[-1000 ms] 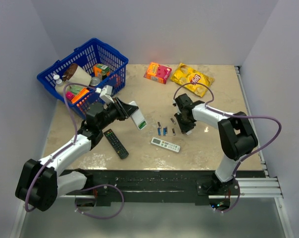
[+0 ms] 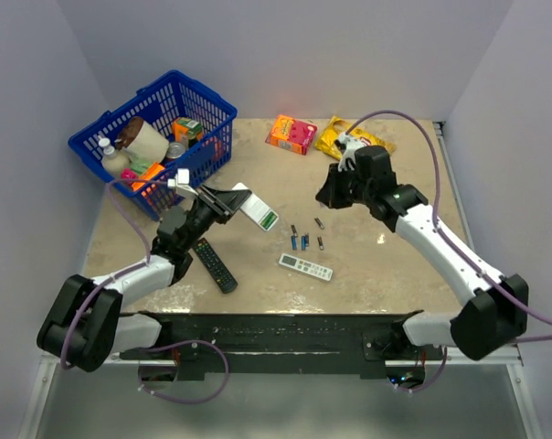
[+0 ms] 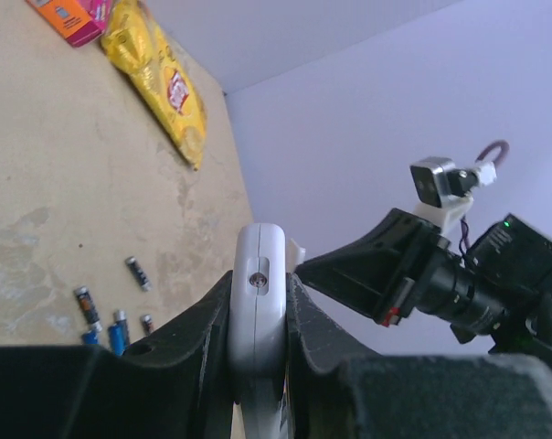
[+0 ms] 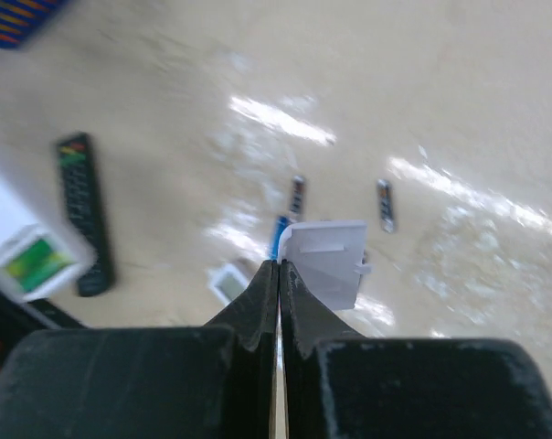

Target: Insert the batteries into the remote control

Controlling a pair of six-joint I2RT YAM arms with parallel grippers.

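Note:
My left gripper [image 2: 228,198] is shut on a white remote [image 2: 258,210], held above the table; in the left wrist view it fills the space between the fingers. My right gripper [image 2: 327,197] is raised over the table, shut, with a thin white piece [image 4: 326,261] at its fingertips in the right wrist view, perhaps the battery cover; whether it is gripped is hard to tell. Several small batteries [image 2: 305,240] lie in the middle, some blue, some dark. A second white remote [image 2: 305,267] lies in front of them, and a black remote [image 2: 214,265] at left.
A blue basket [image 2: 212,110] of goods stands at back left. A snack box [image 2: 291,134] and a yellow chip bag [image 2: 376,142] lie at the back. The table's right side is clear.
My right gripper has risen from near the tabletop right of the batteries, with the white piece at its fingertips. The left arm has shifted slightly, still holding the remote.

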